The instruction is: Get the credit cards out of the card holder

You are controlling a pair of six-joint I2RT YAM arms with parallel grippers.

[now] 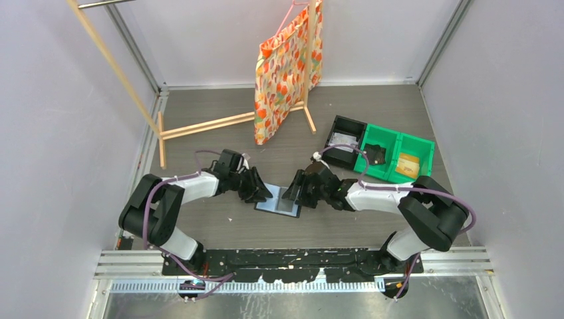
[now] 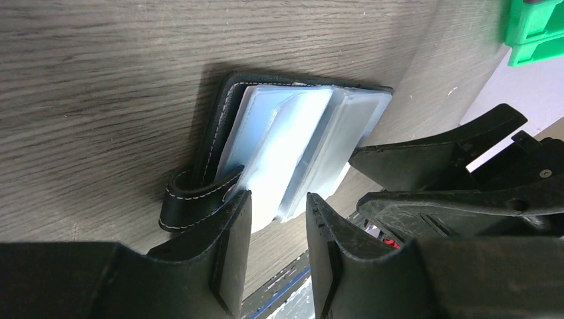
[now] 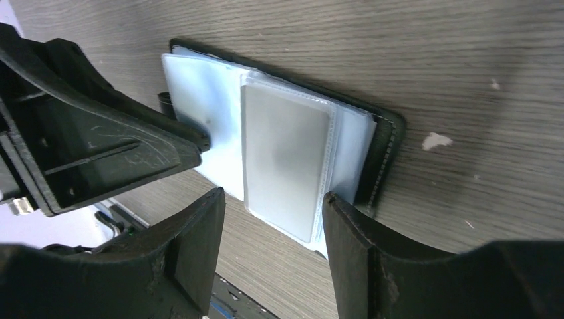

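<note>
The card holder [image 1: 278, 209] lies open on the table: black leather with a snap strap [image 2: 186, 207] and clear plastic sleeves holding pale blue-white and grey card-like inserts [image 3: 286, 159]. My left gripper [image 1: 256, 193] is low over its left end, open, fingertips at the sleeves' edge in the left wrist view. My right gripper [image 1: 299, 193] is low over the right end, open, with its fingertips [image 3: 332, 212] at the right-hand sleeve. Whether either touches the holder is hard to tell.
At the back right stand a black bin [image 1: 334, 156] and green bins [image 1: 419, 145] with items inside. A wooden rack [image 1: 206, 126] with a patterned cloth [image 1: 282, 80] stands at the back. The table in front of the holder is clear.
</note>
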